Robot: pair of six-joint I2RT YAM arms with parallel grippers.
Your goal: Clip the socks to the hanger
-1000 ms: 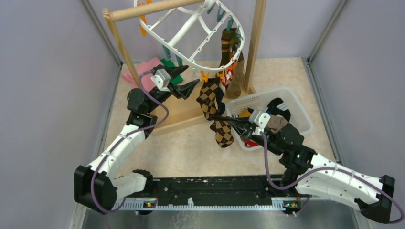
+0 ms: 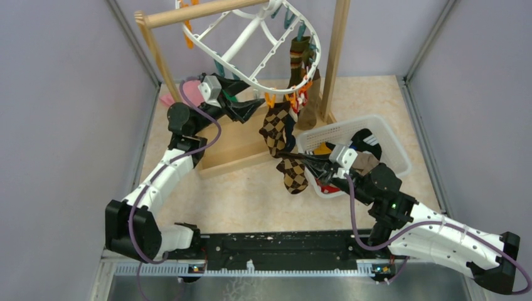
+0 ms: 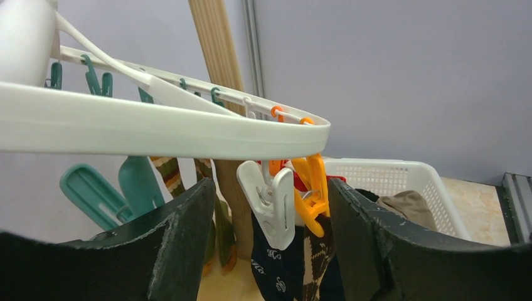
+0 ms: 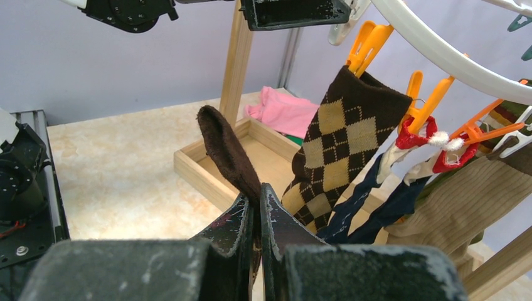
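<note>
The white hanger point(image 2: 251, 81) carries teal, orange and white clips, with several socks hanging from it, among them an argyle sock point(image 4: 339, 135) on an orange clip point(image 4: 367, 47). My left gripper is open, its fingers either side of and just short of a free white clip point(image 3: 276, 219) on the rim, beside orange clips. My right gripper is shut on a brown argyle sock point(image 4: 223, 144), whose top stands above the fingers; in the top view its patterned lower part point(image 2: 293, 175) hangs below them.
A white basket point(image 2: 392, 144) with more socks stands at the right. The wooden frame point(image 2: 339, 37) holds the hanger over a wooden tray point(image 2: 232, 166), with pink and green cloths behind. The front middle of the table is clear.
My left gripper has moved slightly up in the top view, toward the hanger's rim. My right gripper and its sock have barely moved.
</note>
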